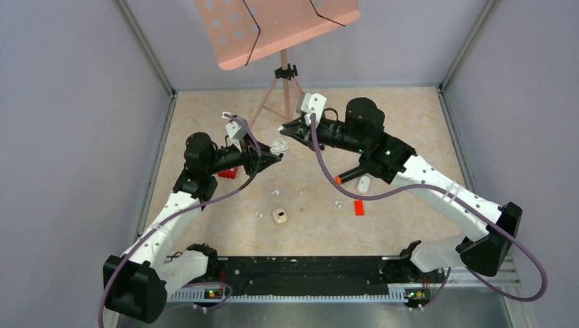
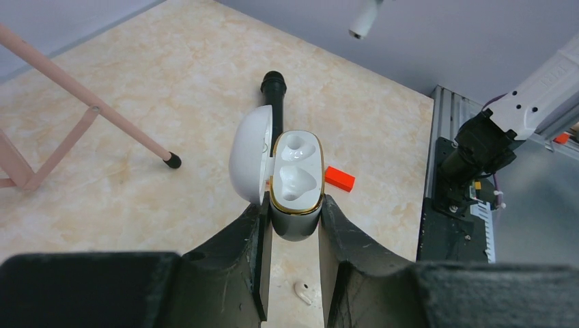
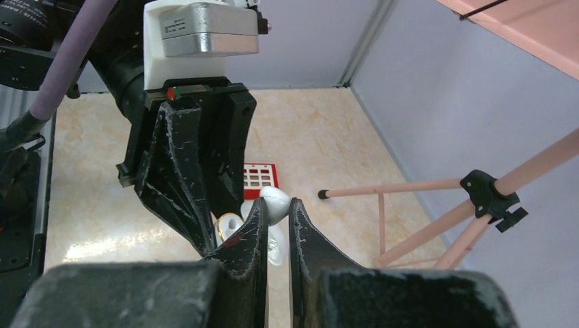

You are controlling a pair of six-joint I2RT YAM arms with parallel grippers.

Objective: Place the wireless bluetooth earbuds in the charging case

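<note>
The white charging case (image 2: 295, 179) with a gold rim hangs above the table, its lid (image 2: 250, 154) standing open. Both wells in it look empty. My left gripper is shut on the lower body of this case. In the right wrist view, a white earbud (image 3: 275, 203) sticks out from the tips of my right gripper, which is shut on it. Beyond that earbud, the case's well side (image 3: 229, 224) shows partly behind the left fingers. From the top view, the right gripper (image 1: 287, 130) is just beyond the left gripper (image 1: 276, 154), apart from the case.
Several small white pieces, one an earbud-like piece (image 1: 275, 193), lie on the table round a beige case (image 1: 280, 216). A red block (image 1: 359, 208), a white rounded thing (image 1: 364, 184) and a black cylinder (image 1: 352, 175) lie right. The pink tripod stand (image 1: 285, 96) rises behind both grippers.
</note>
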